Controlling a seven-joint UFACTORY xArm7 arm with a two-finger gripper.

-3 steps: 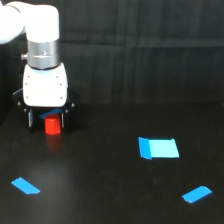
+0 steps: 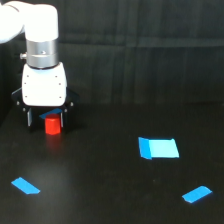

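A small red block [image 2: 53, 126] is on the dark table at the left of the camera view. The white arm reaches down from the top left, and its gripper [image 2: 46, 120] is over the block. The dark fingers [image 2: 29, 117] stand apart, one on either side, with the block nearer the right one. Whether either finger touches the block cannot be made out. A bit of blue [image 2: 44, 114] shows behind, between the fingers.
A pale blue square [image 2: 163, 148] with a darker blue strip [image 2: 145, 148] at its left edge lies right of centre. Blue tape pieces mark the front left [image 2: 25, 186] and front right [image 2: 197, 194]. The middle of the table is bare; a dark curtain [image 2: 140, 60] hangs behind.
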